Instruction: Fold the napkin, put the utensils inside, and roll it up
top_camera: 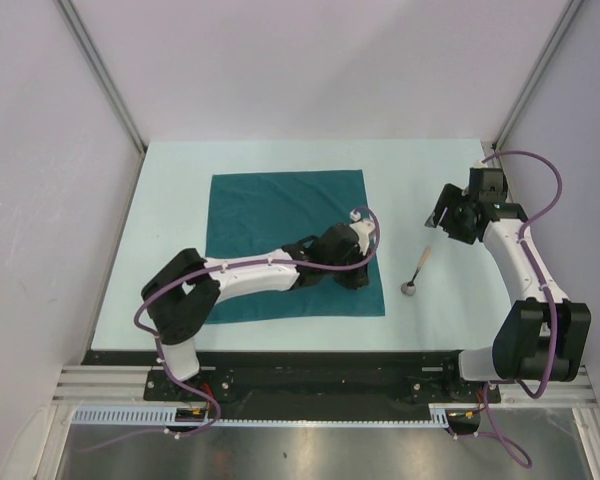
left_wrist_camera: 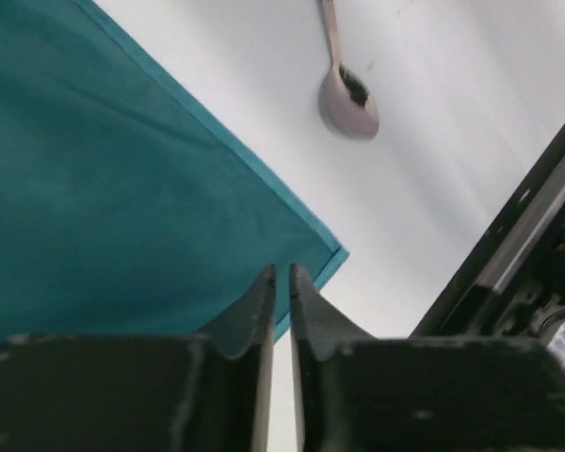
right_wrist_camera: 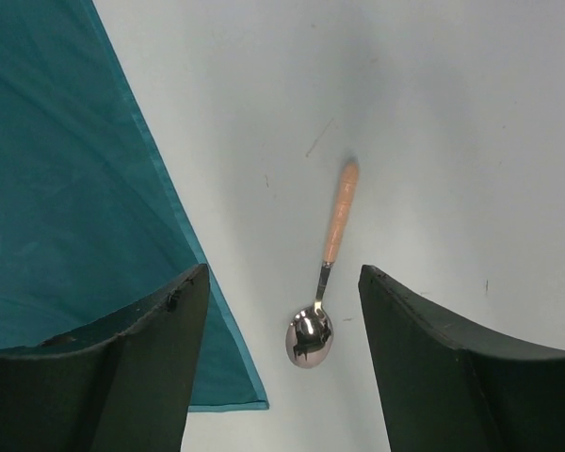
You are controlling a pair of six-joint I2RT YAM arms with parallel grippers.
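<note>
The teal napkin [top_camera: 280, 200] lies spread on the white table, its hemmed corner showing in the left wrist view [left_wrist_camera: 169, 207]. My left gripper [top_camera: 352, 275] hangs over its right part, lower half; in the left wrist view its fingers [left_wrist_camera: 231, 348] are close together, exact opening unclear. A spoon [top_camera: 409, 287] with a wooden handle lies just right of the napkin, bowl toward the front. My right gripper stands open above and beside the spoon, with nothing between its fingers.
The table [top_camera: 170, 190] is clear at left and behind the napkin. Its dark front edge [top_camera: 280, 365] runs below the napkin. The right arm occupies the right side of the table.
</note>
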